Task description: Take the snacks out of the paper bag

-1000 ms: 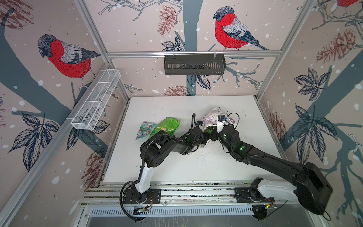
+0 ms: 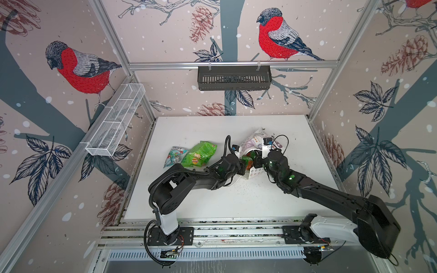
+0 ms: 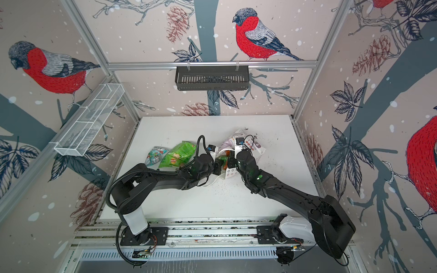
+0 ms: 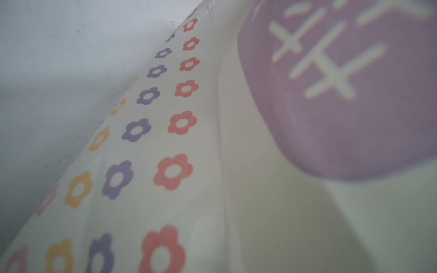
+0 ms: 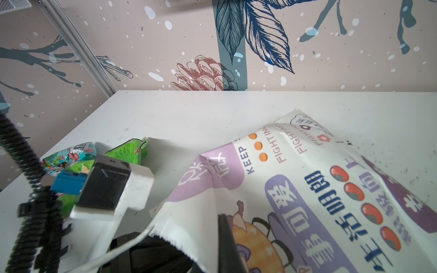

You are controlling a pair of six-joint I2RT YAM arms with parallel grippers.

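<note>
The white paper bag point(image 2: 259, 139), printed with purple patches and flowers, lies crumpled on the table with its mouth toward the front left. My right gripper point(image 2: 258, 160) is shut on the bag's mouth edge; in the right wrist view paper passes behind a dark finger point(image 5: 226, 248). A green and orange-red snack point(image 2: 247, 161) shows at the mouth, between the two grippers. My left gripper point(image 2: 242, 167) is shut against this snack's left side. Its fingertips are hidden, so I cannot tell whether packet film is between them. Bag paper point(image 4: 182, 150) fills most of the left wrist view.
A green snack bag point(image 2: 200, 153) and a smaller blue packet point(image 2: 174, 156) lie on the table point(image 2: 255, 200) left of the paper bag. Its front and right areas are clear. A white wire basket point(image 2: 116, 118) hangs at left, a dark one point(image 2: 234, 82) at the back.
My left gripper has drawn back slightly left and toward the front, and its elbow has swung left. More orange-red of the snack shows at the bag's mouth. The right arm has hardly moved.
</note>
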